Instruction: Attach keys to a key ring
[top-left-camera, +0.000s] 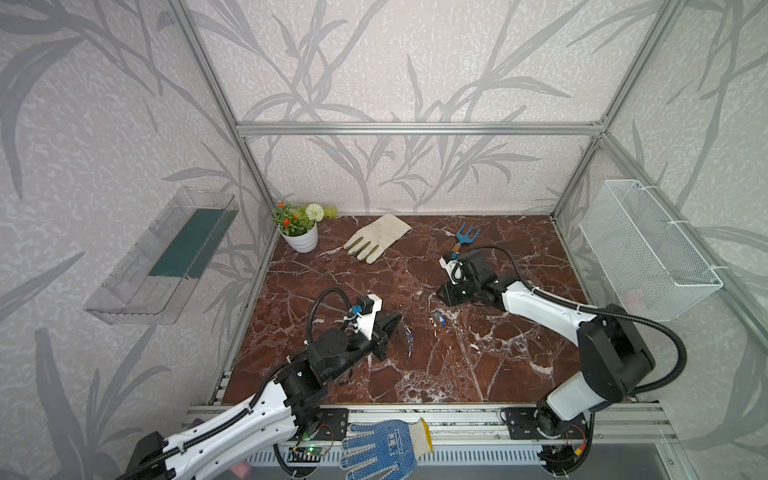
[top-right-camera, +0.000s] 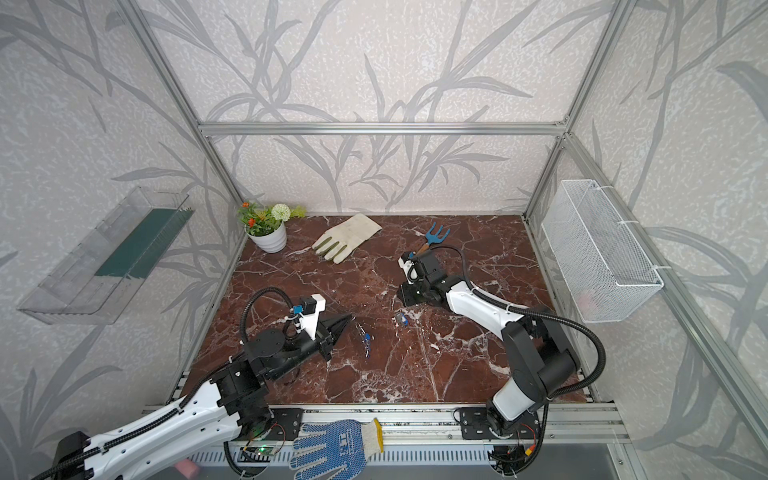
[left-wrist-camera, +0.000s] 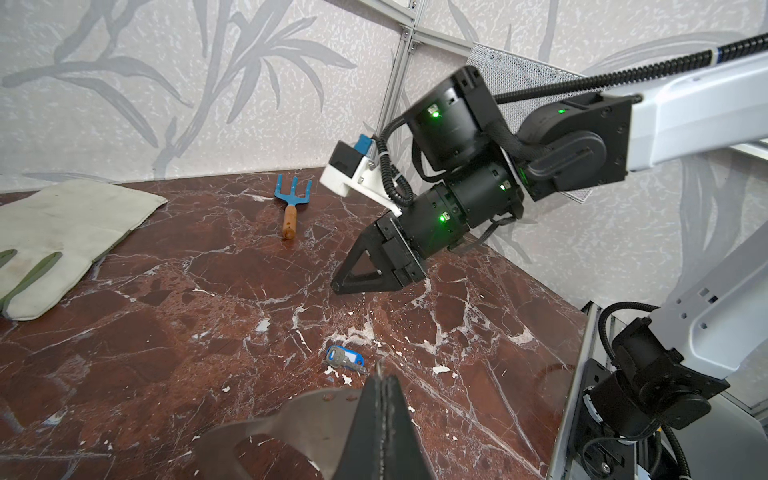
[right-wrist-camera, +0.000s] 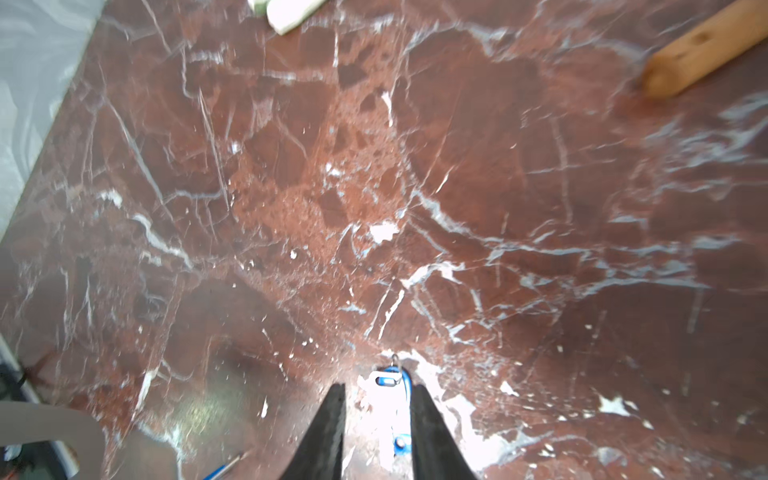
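A small key with a blue tag lies on the marble table, also visible in the top left view as a blue tag. My right gripper stands open above and behind it, nothing between its fingers. In the right wrist view, the blue and silver piece shows between and beyond the fingertips. My left gripper is shut; from its tip hangs a thin silver chain of ring and keys with a blue bit. The ring's exact grip is too small to see; a metallic glint shows at the fingertips.
A blue garden fork and a pale glove lie at the back, with a flower pot at the left. A blue glove rests off the front edge. The table's middle is mostly bare.
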